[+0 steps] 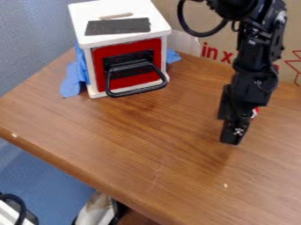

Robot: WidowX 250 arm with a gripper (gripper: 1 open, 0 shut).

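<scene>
My black gripper [235, 132] hangs low over the wooden table [129, 167] on the right side of the view. A small red and white object [256, 112] is mostly hidden behind it. Whether the fingers are open or shut is not clear from this angle.
A white and red toy oven [127, 68] with a black handle stands at the back left, a blue cloth [72, 81] beside it. A cardboard panel [206, 44] stands behind. The front and middle of the table are clear.
</scene>
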